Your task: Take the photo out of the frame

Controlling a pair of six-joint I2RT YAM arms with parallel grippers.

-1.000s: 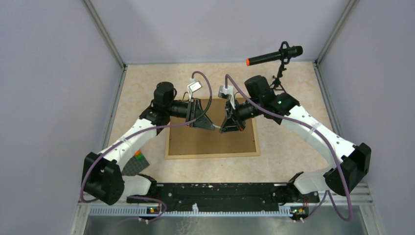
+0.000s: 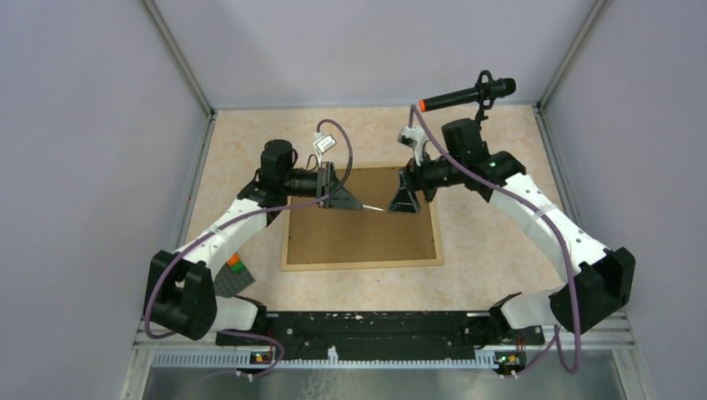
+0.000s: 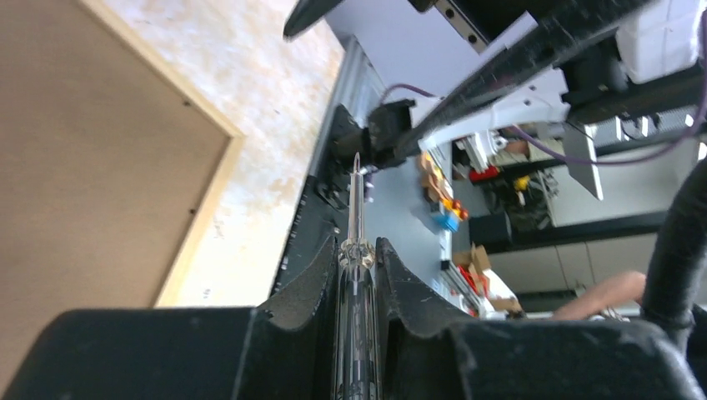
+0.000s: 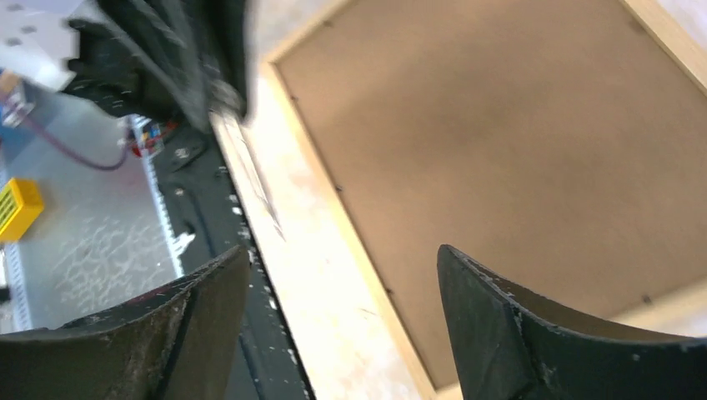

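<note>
The picture frame [image 2: 350, 266] lies with its brown backing [image 2: 358, 237] up on the table, below both arms. Clamped in my left gripper is a slim clear-handled screwdriver [image 3: 357, 287], its thin metal shaft pointing away from the fingers. From above, that shaft juts rightward out of the left gripper, over the backing. My right gripper stands open beside the screwdriver's tip, nothing between its fingers. In the right wrist view the left gripper and the shaft are blurred at upper left. The photo is hidden.
A black stand with an orange-tipped tube [image 2: 458, 98] rises at the back right. At the front left sits a grey plate [image 2: 233, 282] with orange and green blocks. Bare tabletop [image 2: 492, 250] is free right of the frame.
The right gripper has let go of the screwdriver shaft, opened and drawn back to the right. The left gripper has moved slightly left.
</note>
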